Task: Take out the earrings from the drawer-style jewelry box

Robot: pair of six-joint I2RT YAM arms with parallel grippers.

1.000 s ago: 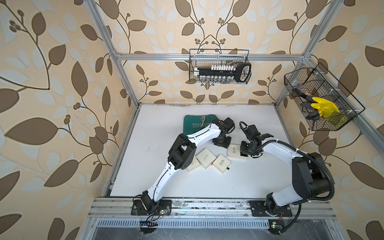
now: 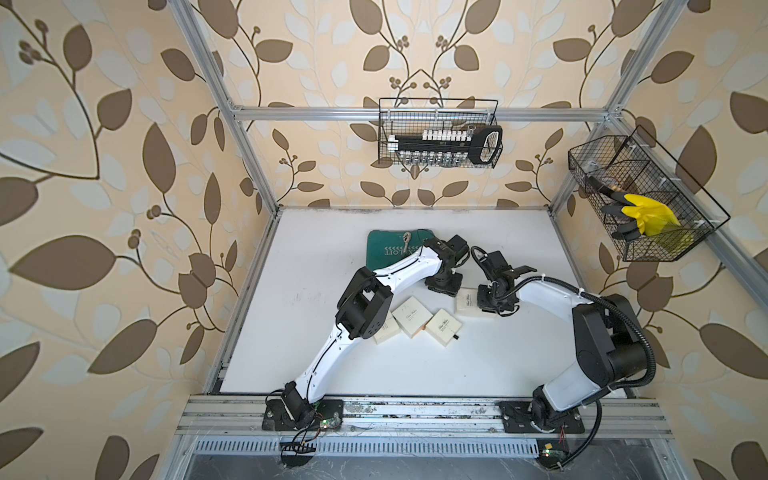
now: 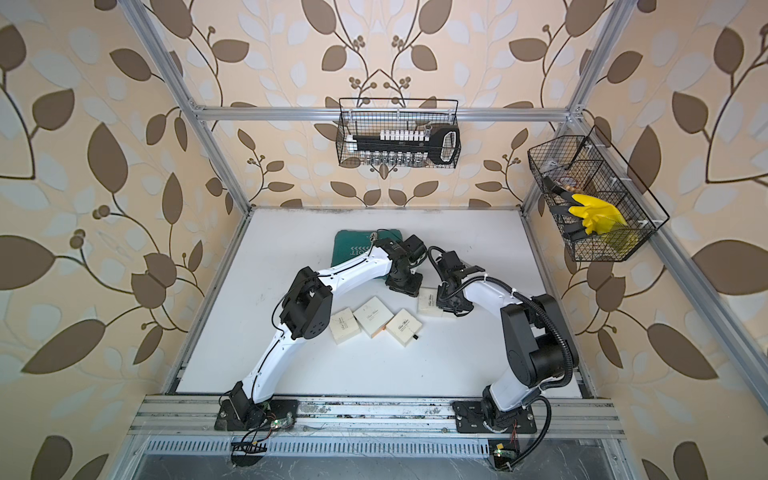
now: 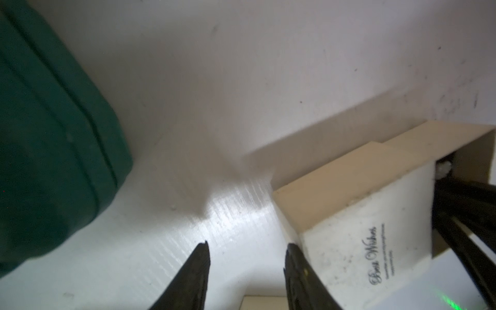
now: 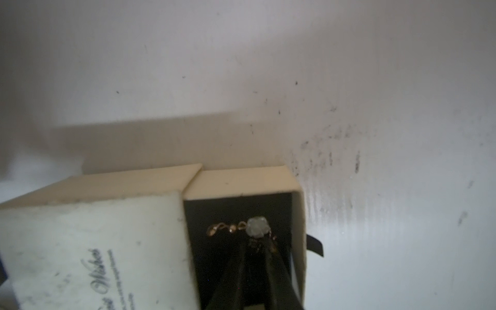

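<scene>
The drawer jewelry box [image 5: 98, 242], marked "Best Wishes", lies on the table with its drawer pulled out to the right. On the dark lining sit the earrings [image 5: 257, 226], a clear stone with small gold parts. My right gripper reaches into the drawer, its fingertips part open at the stone's lower edge; whether they touch it I cannot tell. In the left wrist view my left gripper is open, empty, over the table just left of the same box [image 4: 366, 227].
A green pouch [image 4: 56, 144] lies behind and left of the left gripper. Several closed white boxes [image 2: 412, 316] lie toward the front centre. Wire baskets [image 2: 440, 156] hang on the back and right frame. The table's left side is otherwise clear.
Over the last second my right arm has shifted slightly left, settling over the open drawer. The left arm looks unchanged.
</scene>
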